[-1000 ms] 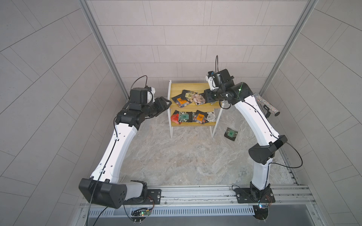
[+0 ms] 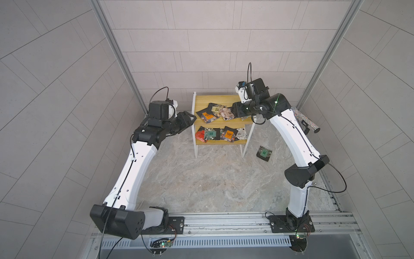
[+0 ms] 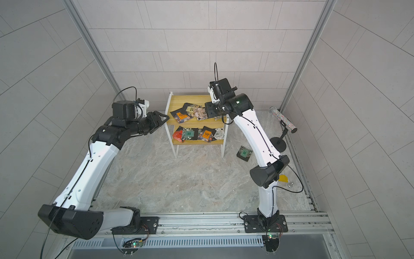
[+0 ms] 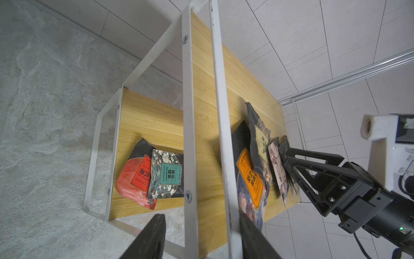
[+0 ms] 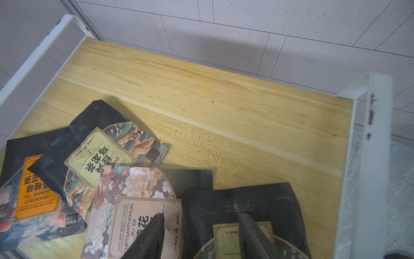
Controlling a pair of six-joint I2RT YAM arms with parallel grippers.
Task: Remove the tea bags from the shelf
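Note:
Tea bags lie on both tiers of the shelf point(image 2: 215, 100): orange point(image 5: 36, 185), yellow-label point(image 5: 97, 159) and pink point(image 5: 112, 215) bags above, with a dark bag point(image 5: 267, 194) at the right; red point(image 4: 131, 185), teal-label point(image 4: 170, 174) and other bags below. My left gripper stands part open at the shelf's left end, beside the upright. My right gripper reaches down over the upper tier, part open, its fingers at the pink and dark bags; whether anything is pinched is unclear.
A green-label bag point(image 2: 264, 153) lies on the floor right of the shelf. A patterned cylinder on a black stand point(image 3: 282, 118) stands further right. The floor in front of the shelf is clear.
My right gripper has shifted slightly left and up in the top left view. The left arm looks unmoved.

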